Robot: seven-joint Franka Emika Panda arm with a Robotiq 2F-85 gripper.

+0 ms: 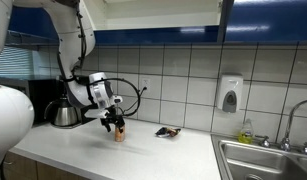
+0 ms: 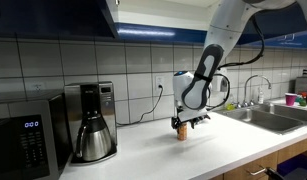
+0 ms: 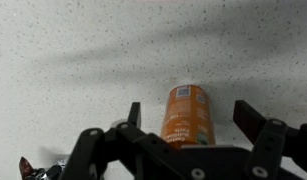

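An orange bottle or canister with a white-printed label shows between the fingers of my gripper in the wrist view. It stands on the pale counter, as the orange bottle in exterior view 1 and the orange bottle in exterior view 2 also show. The gripper is open, its dark fingers spread wide to either side of the bottle, with bare counter visible in the gaps. In both exterior views the fingers are at the bottle's upper part; whether anything touches is too small to tell.
A crumpled dark packet lies farther along the counter, towards the sink. A kettle, a coffee machine and a microwave stand along the back. Much of the white counter is clear.
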